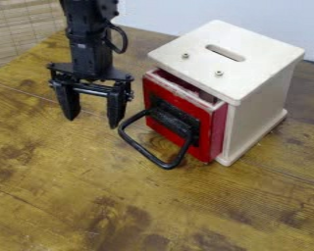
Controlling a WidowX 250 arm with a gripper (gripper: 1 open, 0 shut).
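My black gripper (91, 101) hangs open at the upper left, its two fingers pointing down with nothing between them, left of a white wooden box (251, 123). The box has a red front door (207, 137) facing left, standing slightly out from the body at its top. A black bent handle (152, 157) sticks out from the door down toward the table, apart from my fingers.
The wooden table (107, 206) is clear across the front and left. A white wall stands behind the box, and a woven mat (16, 29) is at the far upper left.
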